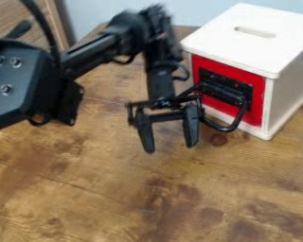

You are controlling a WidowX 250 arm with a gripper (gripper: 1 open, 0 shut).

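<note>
A white wooden box (pixel 259 40) stands at the right, its front a red panel (pixel 249 82) with a black mechanism and a black bar handle (pixel 222 125) sticking out low in front. My gripper (pixel 169 135) points down just left of the handle, its two fingers apart, with nothing seen between them but the tabletop.
The wooden table (pixel 79 198) is clear across the front and left. A pale blue wall (pixel 103 11) is behind, and the arm spans the upper left of the view.
</note>
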